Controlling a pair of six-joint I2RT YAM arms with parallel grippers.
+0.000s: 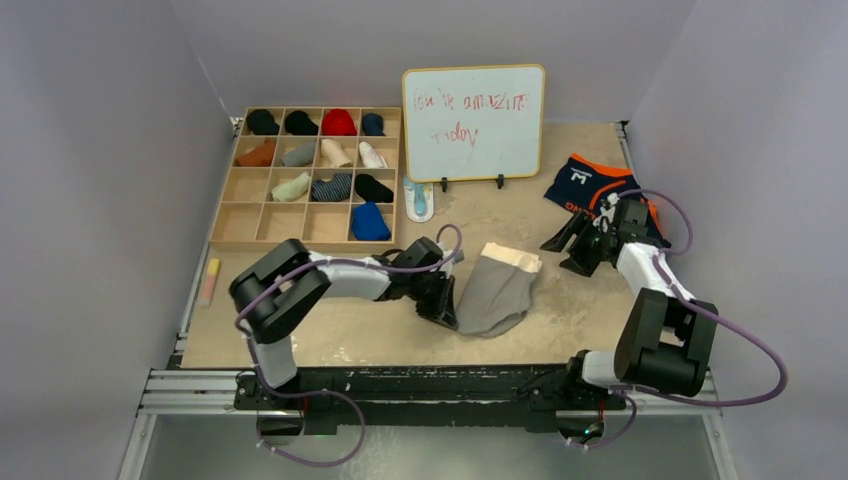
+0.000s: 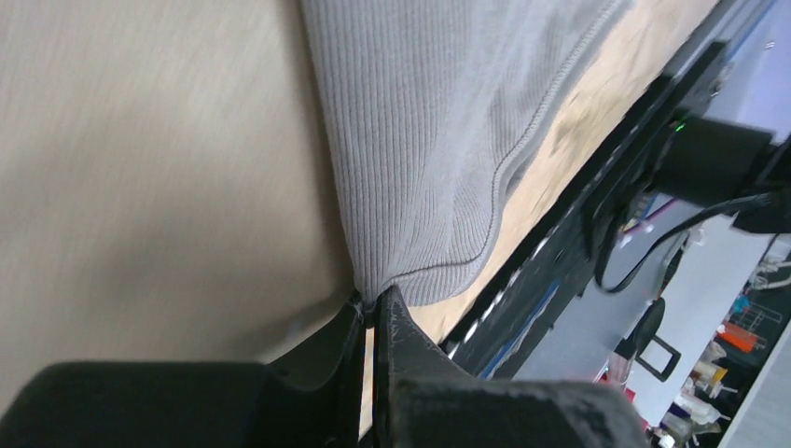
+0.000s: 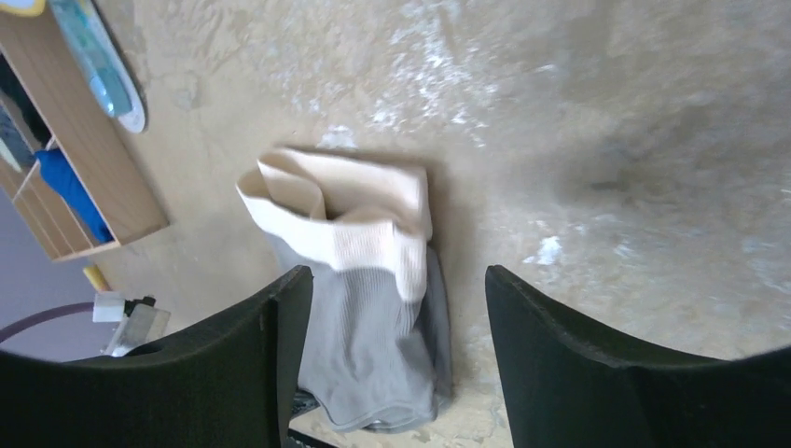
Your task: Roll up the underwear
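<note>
Grey underwear (image 1: 492,298) with a cream waistband (image 1: 513,256) lies folded lengthwise on the table. My left gripper (image 1: 446,318) is at its lower-left corner; in the left wrist view it is shut on the grey fabric's end (image 2: 420,159). My right gripper (image 1: 565,250) stands open just right of the waistband end; in the right wrist view the underwear (image 3: 364,355) shows between and beyond its parted fingers, with nothing held.
A wooden compartment box (image 1: 240,222) of rolled items is at the back left, with a sandal (image 1: 419,200) and a whiteboard (image 1: 474,120) beside it. A navy-orange garment (image 1: 585,185) lies at the back right. The front left is mostly clear.
</note>
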